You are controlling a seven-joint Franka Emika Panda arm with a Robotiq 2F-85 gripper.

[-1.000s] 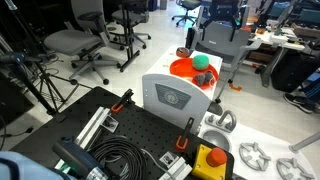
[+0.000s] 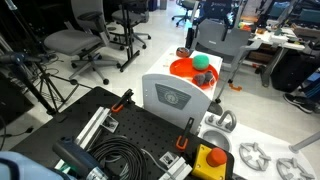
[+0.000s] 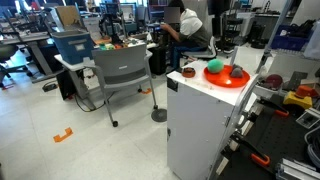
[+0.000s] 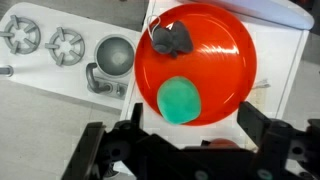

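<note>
A round green object (image 4: 179, 100) lies on a red-orange plate (image 4: 222, 62) in the wrist view, with a dark grey soft-looking item (image 4: 172, 38) near the plate's far side. My gripper is open above the plate's near side, its two dark fingers wide apart and nothing held between them. The green object shows in the gap, slightly left of its middle. In exterior view 1 the plate (image 2: 180, 69) rests on a white surface, and the dark gripper (image 2: 215, 12) hangs above and behind it, partly cut off by the top edge.
A toy sink (image 4: 115, 55) with a faucet (image 4: 94, 82) and stove burners (image 4: 65, 45) lies right of the plate. A brown round item (image 4: 220, 145) sits by the white surface's far edge, partly hidden by the gripper in the wrist view. A yellow block (image 2: 212, 162) and coiled black cable (image 2: 118, 158) lie toward the front.
In exterior view 1 the gripper appears slightly higher than before. The plate and the things on it have stayed in place.
</note>
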